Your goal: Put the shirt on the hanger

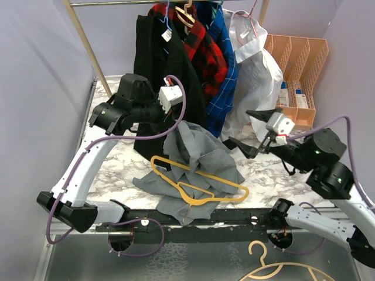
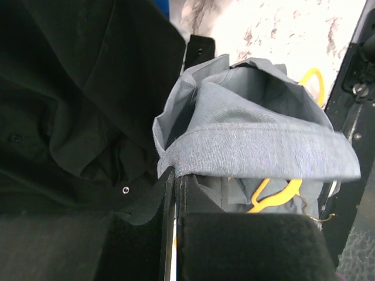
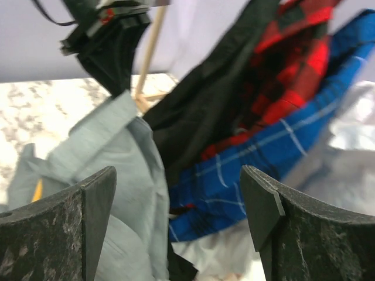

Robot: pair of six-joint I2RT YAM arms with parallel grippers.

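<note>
The grey shirt (image 1: 196, 155) lies heaped at the centre of the marble surface, with the yellow hanger (image 1: 200, 200) resting on it. My left gripper is shut on the shirt's upper part, grey fabric (image 2: 258, 143) at its tips and lifted a little. My right gripper (image 1: 258, 132) stands to the right of the shirt, above the surface, with its fingers apart and nothing between them; the shirt (image 3: 111, 164) shows beyond it in the right wrist view.
Dark, red plaid and blue plaid garments (image 1: 225, 88) and a white garment (image 1: 252, 70) hang on the rail behind. An orange organizer (image 1: 296, 76) stands back right. Wooden hangers (image 1: 263, 269) lie at the front edge.
</note>
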